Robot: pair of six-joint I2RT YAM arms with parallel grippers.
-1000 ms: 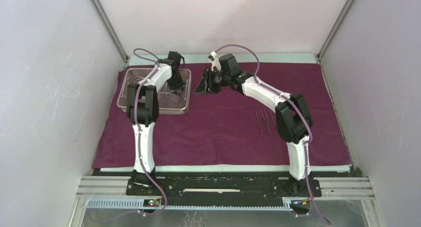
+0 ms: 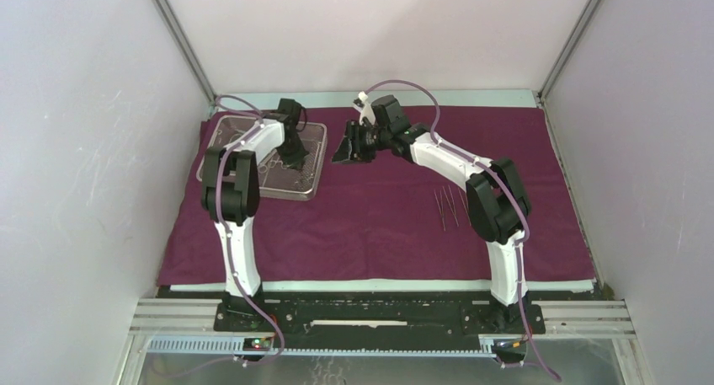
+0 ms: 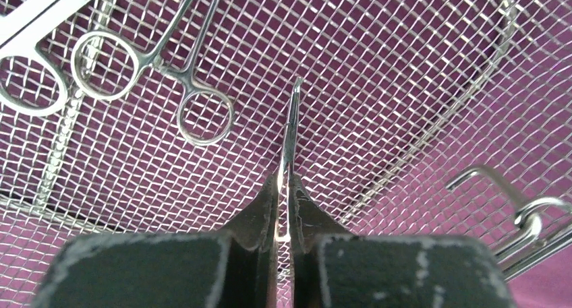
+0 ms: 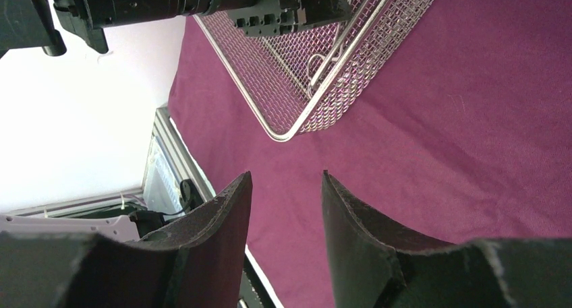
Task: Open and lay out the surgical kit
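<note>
The wire mesh tray (image 2: 290, 193) sits at the left of the cloth, with instruments in it. My left gripper (image 2: 295, 163) is over its right part. In the left wrist view, a slim metal instrument (image 3: 291, 136) runs up from between my nearly closed left fingers, its tip over the mesh; its lower part is partly hidden. Ring-handled scissors or clamps (image 3: 206, 116) lie beside it in the tray. Right of the tray, my right gripper hangs open above bare cloth, nothing between its fingers.
Several thin instruments (image 2: 440, 208) lie on the maroon cloth (image 2: 379, 225) at the right, partly covered by the right arm. A bent metal handle (image 3: 523, 210) juts from the tray's side. The cloth's middle is clear.
My left gripper has moved toward the front and slightly left. The tray's near edge has shifted frontward along with it. The right arm has barely moved.
</note>
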